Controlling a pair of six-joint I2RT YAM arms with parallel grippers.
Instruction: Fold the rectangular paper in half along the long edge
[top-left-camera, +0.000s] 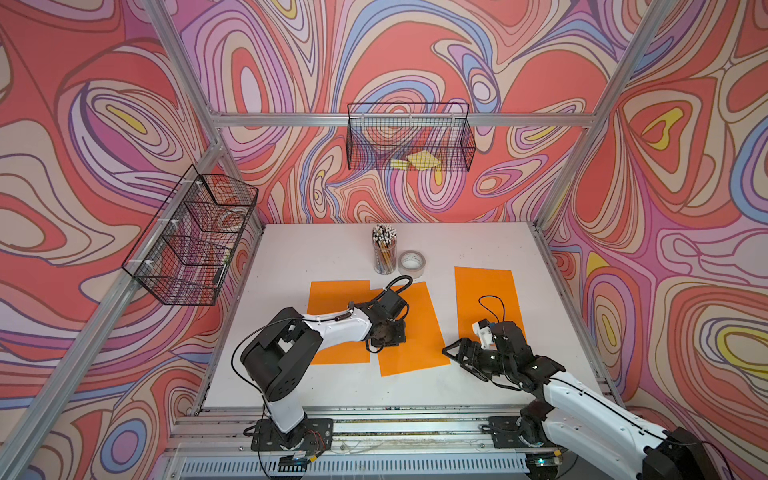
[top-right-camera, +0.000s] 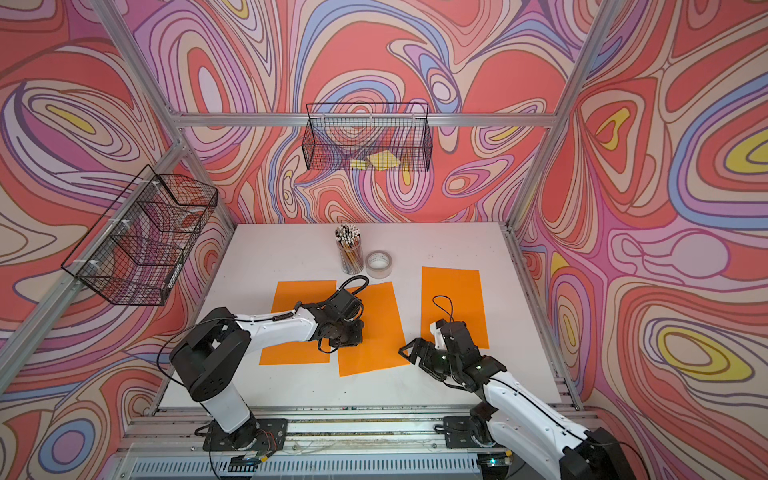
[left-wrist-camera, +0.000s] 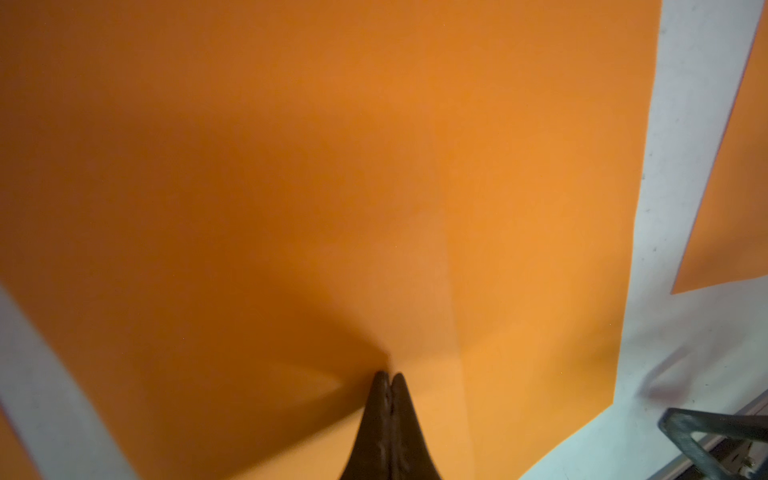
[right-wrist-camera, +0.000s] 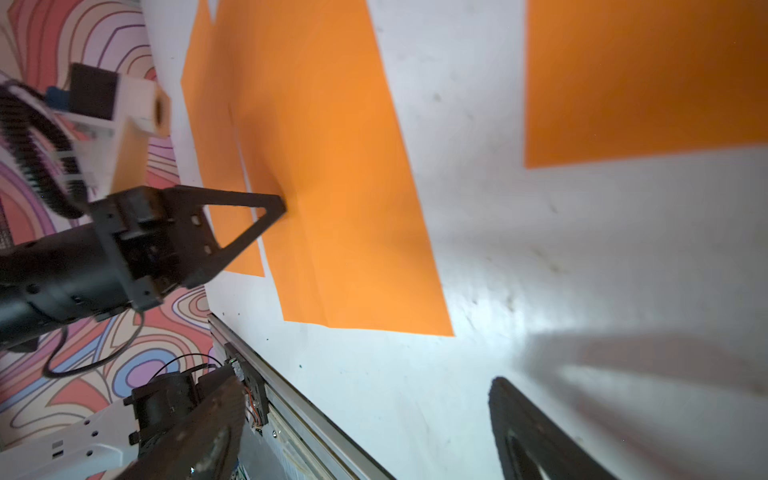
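The middle orange paper (top-left-camera: 421, 328) lies on the table, its long sides running front to back and slightly skewed. A faint lengthwise line (left-wrist-camera: 448, 240) crosses its surface in the left wrist view. My left gripper is shut with its tips down at the paper, nothing visible between them. To the right of the sheet's front right corner, my right gripper stands open and empty above bare table. From overhead, the left arm covers part of the middle sheet.
Another orange sheet (top-left-camera: 340, 294) lies left of the middle one, partly under the left arm. A third sheet (top-left-camera: 484, 288) is at the right. Behind stand a cup of pencils (top-left-camera: 385, 252) and a tape roll (top-left-camera: 412, 264). The front strip of table is bare.
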